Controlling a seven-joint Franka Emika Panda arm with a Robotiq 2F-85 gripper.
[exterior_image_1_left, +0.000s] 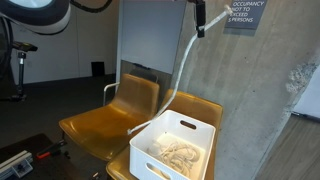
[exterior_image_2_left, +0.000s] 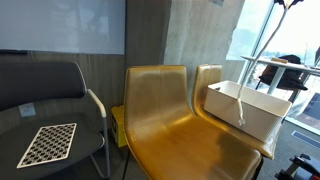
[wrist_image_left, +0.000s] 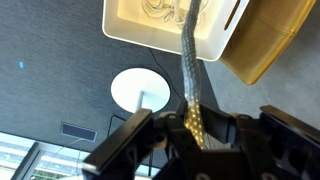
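Observation:
My gripper (exterior_image_1_left: 200, 31) is high above the chairs in exterior view 1, shut on a pale rope (exterior_image_1_left: 183, 66). A short end sticks out to the upper right of the fingers, while the long part hangs down to the left, its lower end beside the white box (exterior_image_1_left: 148, 167). More rope (exterior_image_1_left: 180, 157) lies coiled inside that box. In exterior view 2 the hanging rope (exterior_image_2_left: 262, 48) comes down along the near side of the box (exterior_image_2_left: 225, 105). The wrist view shows the rope (wrist_image_left: 190, 60) running up from my gripper across the box (wrist_image_left: 130, 27).
The box rests on an orange-brown chair, with another such chair (exterior_image_1_left: 105, 122) to its left. A concrete wall (exterior_image_1_left: 250, 90) stands behind. In the wrist view, a round white plate-like base (wrist_image_left: 140, 88) lies over dark floor. A dark chair (exterior_image_2_left: 50, 105) appears in exterior view 2.

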